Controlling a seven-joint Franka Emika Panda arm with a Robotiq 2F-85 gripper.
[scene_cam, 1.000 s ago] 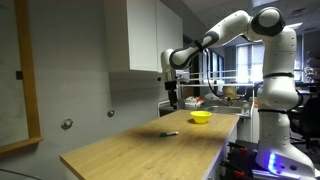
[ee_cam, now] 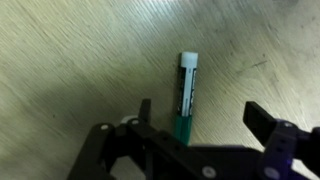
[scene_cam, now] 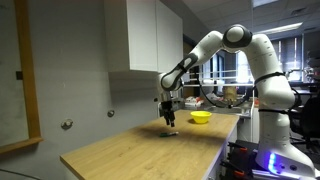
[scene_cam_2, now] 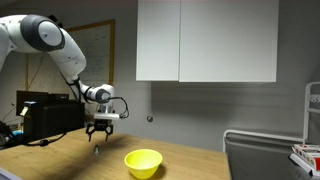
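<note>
A slim marker with a dark green body and a whitish end lies on the wooden table. In the wrist view it runs almost upright, its green end reaching down between the fingers of my gripper. The fingers stand wide apart, with nothing gripped. From the first exterior view, the gripper hangs just above the marker. The second exterior view also has the gripper over the table, above the small marker.
A yellow bowl stands on the table toward the robot base; in the second exterior view the bowl is at the near edge. White cabinets hang above the back. Much of the tabletop is bare.
My gripper has come down over the past second, from high above the table to close over the marker. The marker and the bowl have stayed in place.
</note>
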